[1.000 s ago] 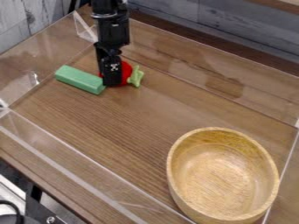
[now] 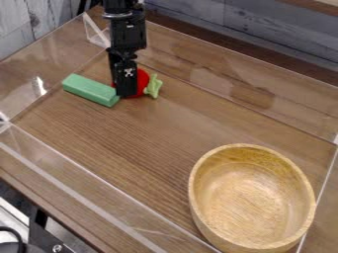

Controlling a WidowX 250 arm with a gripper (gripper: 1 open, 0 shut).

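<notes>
My black gripper (image 2: 128,79) reaches down from the top of the view, open, over a red round object (image 2: 138,86) with a pale green piece (image 2: 154,87) at its right side, like a strawberry or similar fruit. The gripper partly hides the red object. A green block (image 2: 89,89) lies on the wooden table just left of the gripper.
A large yellow bowl (image 2: 251,158) stands at the lower right. The table (image 2: 145,168) is clear in the middle and lower left. Walls edge the table at the top right and top left.
My gripper has shifted very slightly over the red object; the objects on the table look unmoved.
</notes>
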